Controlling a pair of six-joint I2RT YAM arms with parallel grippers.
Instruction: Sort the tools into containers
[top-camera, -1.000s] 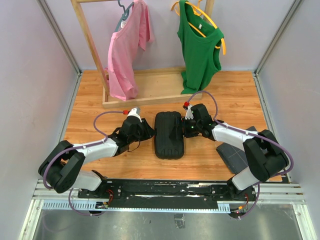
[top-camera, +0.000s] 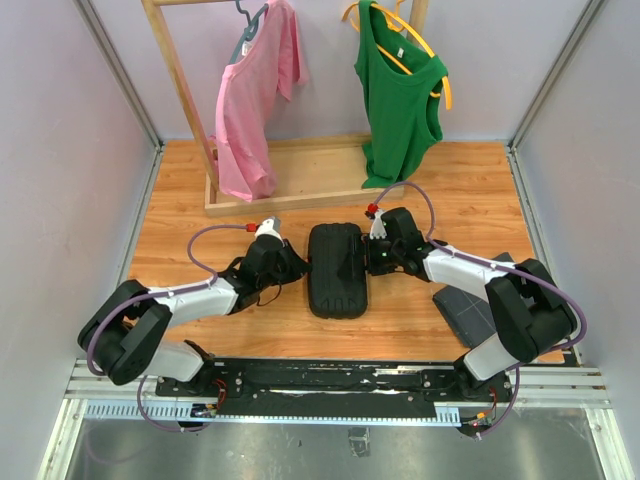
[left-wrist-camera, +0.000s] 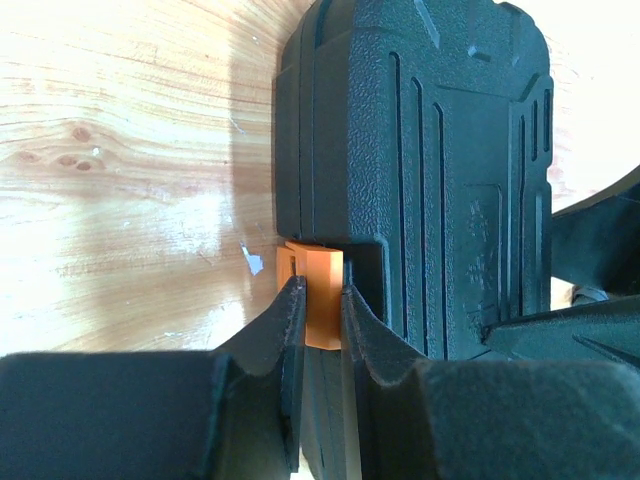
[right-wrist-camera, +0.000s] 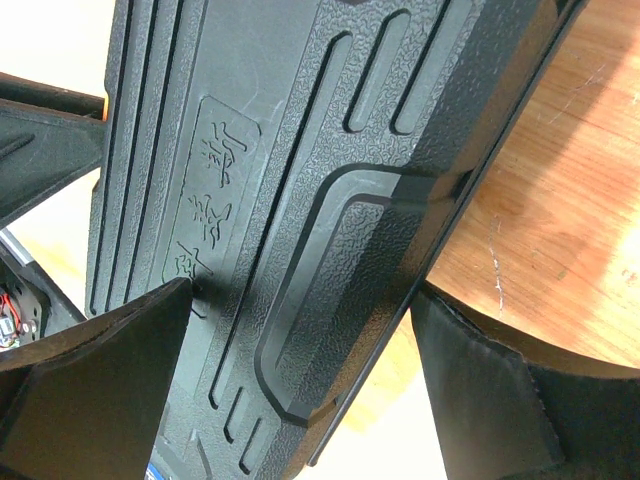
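A closed black tool case (top-camera: 337, 290) lies in the middle of the table between both arms. My left gripper is at its left side, fingertips on an orange latch (left-wrist-camera: 320, 290); I cannot tell whether they are pinched on it. My right gripper straddles the case's other side, its fingers against the black shell (right-wrist-camera: 250, 140), part open around it. The embossed lid and the side seam show in the right wrist view. No loose tools are visible.
A wooden clothes rack (top-camera: 290, 205) with a pink shirt and a green top stands behind. A dark flat panel (top-camera: 465, 315) lies at the right under the right arm. Bare table lies at the left and back right.
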